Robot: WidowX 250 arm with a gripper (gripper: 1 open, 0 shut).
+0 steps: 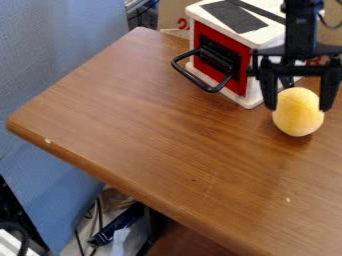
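Note:
My black gripper (297, 92) is at the upper right with its fingers parted, one on each side of the top of a yellow oval object (298, 113) on the wooden table (140, 130). Whether the fingers touch it is unclear. Just behind and left stands a small white toy appliance (243, 20) with a red front and a black handle bar (201, 82) sticking out.
A cardboard box (179, 16) stands behind the appliance. The left and front of the tabletop are clear. The table's left edge drops off beside a blue panel (47, 75), with cables on the floor below.

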